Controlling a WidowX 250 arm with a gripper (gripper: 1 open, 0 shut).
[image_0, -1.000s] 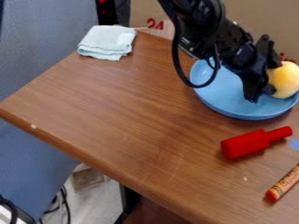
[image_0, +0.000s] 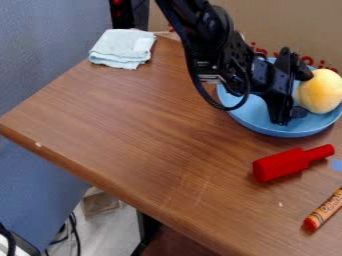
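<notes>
My black gripper (image_0: 278, 95) is over the blue plate (image_0: 267, 126) at the upper right, its fingers pointing down just left of a round yellow object (image_0: 321, 92). The yellow object sits on the plate's right part. Dark arm parts and cables hide much of the plate, and I cannot tell how far the fingers are apart.
A red bottle-like object (image_0: 285, 163) and an orange crayon-like stick (image_0: 325, 208) lie in front of the plate. A folded light cloth (image_0: 122, 48) lies at the back left. The table's (image_0: 147, 140) middle and left are clear.
My gripper has moved a little left and down, away from the yellow object, which now shows more fully. The other objects have not visibly moved.
</notes>
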